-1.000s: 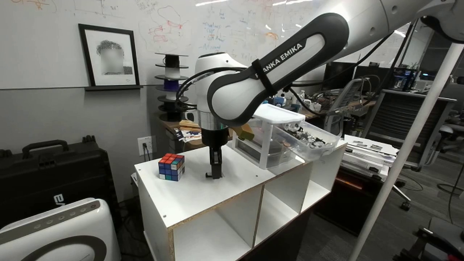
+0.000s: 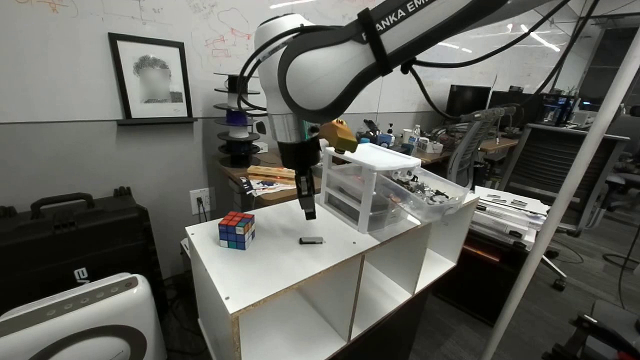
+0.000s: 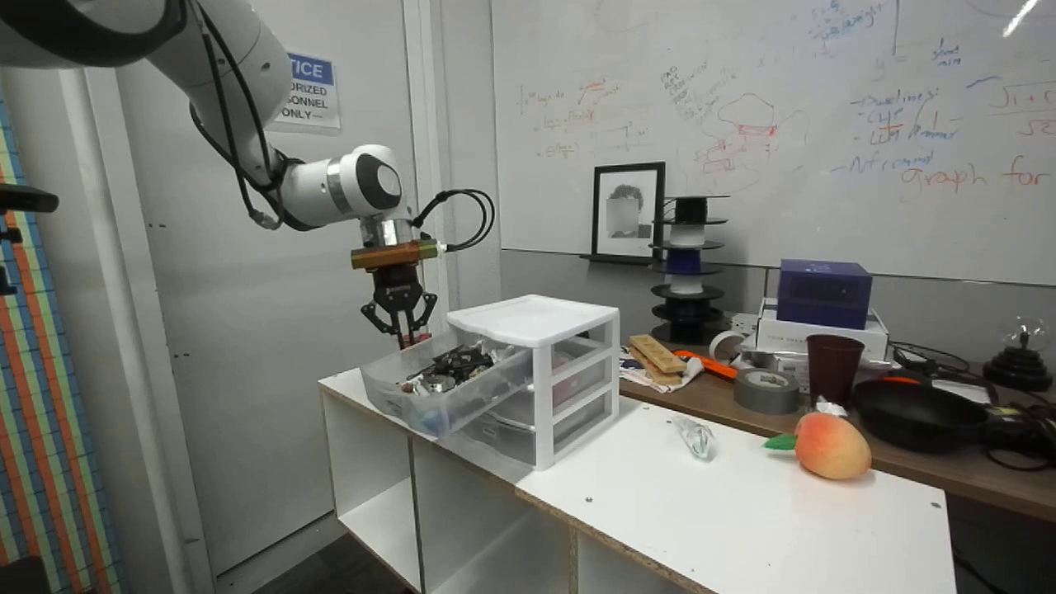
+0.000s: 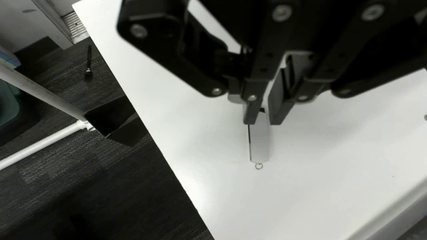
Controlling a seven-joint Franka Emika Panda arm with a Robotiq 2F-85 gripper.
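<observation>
A small flat grey and black stick (image 2: 311, 240) lies on the white tabletop (image 2: 270, 270). In the wrist view the stick (image 4: 259, 140) has a little metal ring at its end. My gripper (image 2: 310, 217) hangs above it, clear of the table. Its two fingertips (image 4: 251, 116) stand a narrow gap apart with nothing held between them; the stick shows beneath and beyond them. A Rubik's cube (image 2: 237, 230) rests on the table to the left. In exterior view 2 the gripper (image 3: 403, 345) is partly hidden behind the open drawer (image 3: 450, 396), and the stick cannot be seen.
A white drawer unit (image 2: 367, 198) stands right of the gripper, its top drawer (image 2: 429, 195) pulled out and full of small parts. In exterior view 2, a peach (image 3: 832, 446) and a clear crumpled wrapper (image 3: 695, 439) lie beyond it. Tabletop around the stick is bare.
My gripper was down at the tabletop around the stick. It has risen well clear, and the stick now lies uncovered, slightly further right than where its end showed before.
</observation>
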